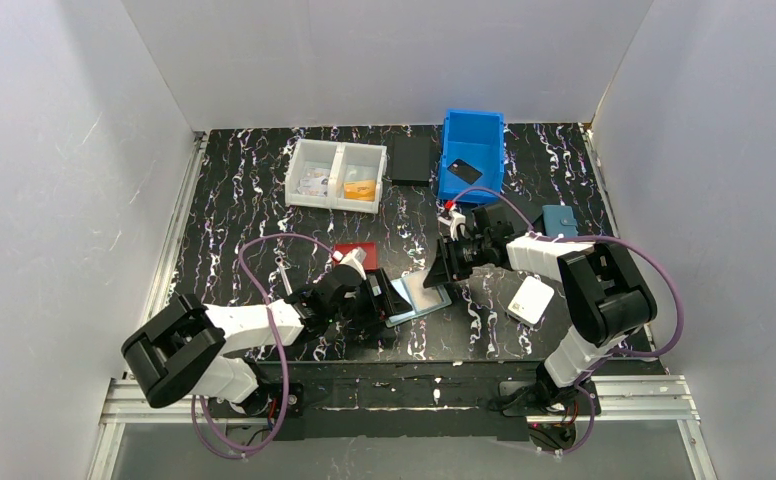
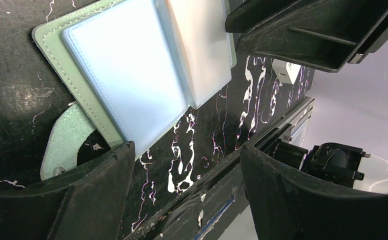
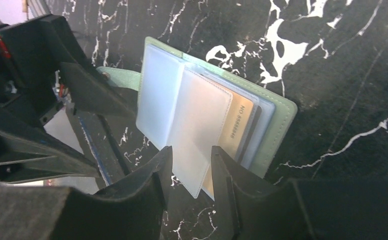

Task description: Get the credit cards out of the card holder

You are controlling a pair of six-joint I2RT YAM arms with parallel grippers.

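The card holder point(image 1: 414, 305) lies open on the table between both grippers, pale green outside with light blue and whitish pockets point(image 2: 127, 65). In the right wrist view a tan card point(image 3: 234, 125) shows in the pockets point(image 3: 192, 120). My left gripper is open at the holder's strap end, low over it, with no object seen between its fingers. My right gripper is over the card side, its fingertips apart at the pocket's lower part; whether they touch it I cannot tell.
A white divided bin point(image 1: 304, 200), a black box point(image 1: 411, 160) and a blue bin point(image 1: 479, 150) stand at the back. A red item point(image 1: 354, 250) lies behind the left gripper, a white box point(image 1: 530, 300) at the right. The front table edge is close.
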